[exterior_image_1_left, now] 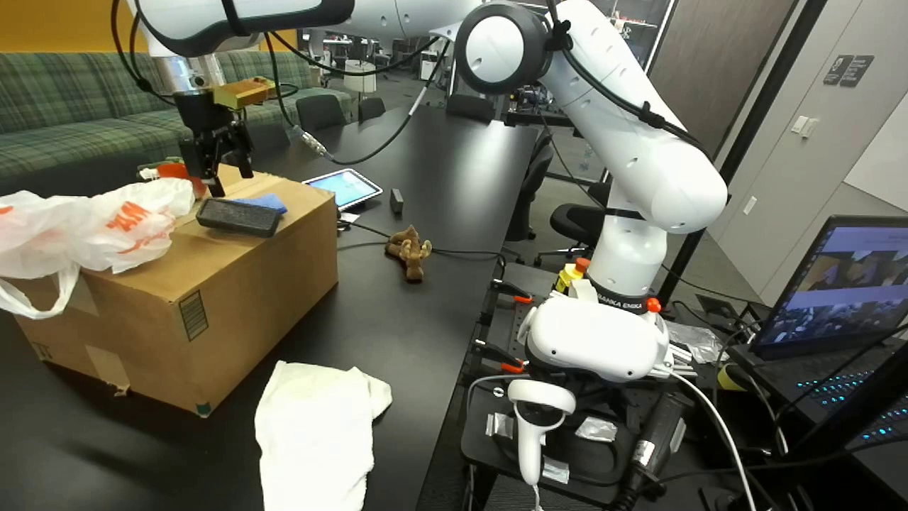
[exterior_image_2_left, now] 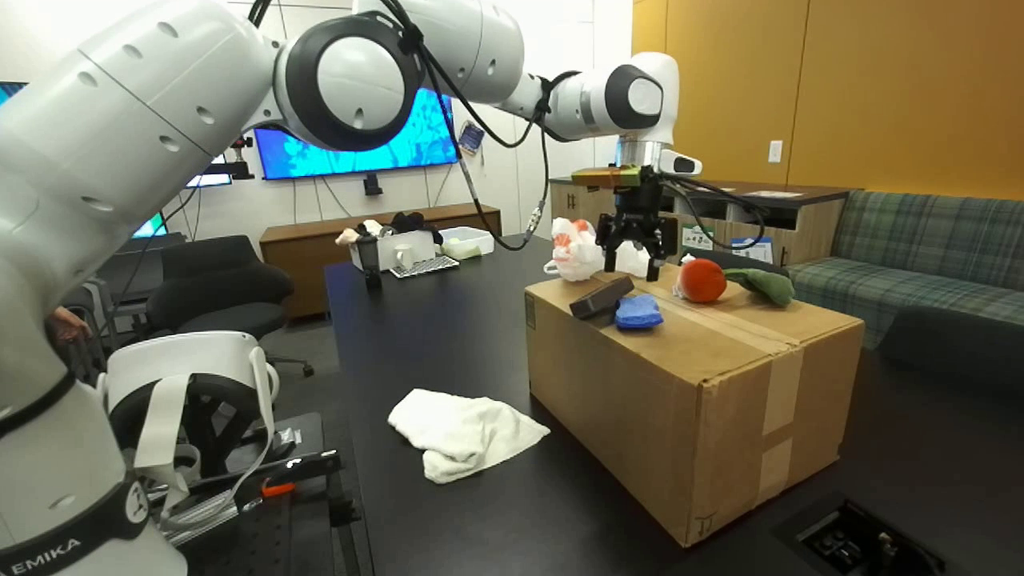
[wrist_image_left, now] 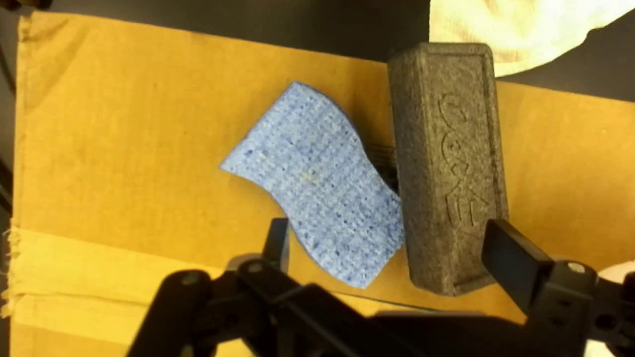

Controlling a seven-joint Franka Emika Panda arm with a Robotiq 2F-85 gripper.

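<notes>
On the cardboard box (exterior_image_2_left: 614,422) lie a dark grey eraser block (wrist_image_left: 458,160) and, against its side, a wavy blue sponge cloth (wrist_image_left: 324,184). The block tilts a little in exterior view 2, where the blue cloth (exterior_image_2_left: 638,312) shows at its near end. My gripper (exterior_image_2_left: 634,272) is above the box top, apart from both, its fingers spread. In the wrist view the open gripper has the cloth and block beyond its fingertips, with nothing held between them.
A white plastic bag (exterior_image_1_left: 102,226) covers one end of the box. A red tomato-like item (exterior_image_2_left: 702,280) and a green item (exterior_image_2_left: 763,284) sit behind the gripper. A white towel (exterior_image_1_left: 319,434) and a plush toy (exterior_image_1_left: 410,253) lie on the table, which has clear room between them.
</notes>
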